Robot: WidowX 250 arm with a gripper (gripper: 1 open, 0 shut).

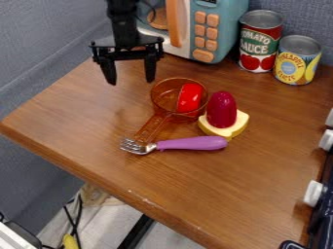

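Note:
My black gripper [130,74] hangs over the back left of the wooden table [92,136], open, with nothing between its fingers. An orange translucent pan [163,93] holds a red object [189,98]. A dark red, upright object [221,108] rests on a pale yellow piece [233,129] to its right. A fork with a purple handle [192,143] lies in front of the pan.
A teal toy microwave [200,31] stands at the back, with a tomato can [259,44] and a yellow can [298,63] right of it. A dark appliance [324,195] sits at the right edge. The left of the table is clear.

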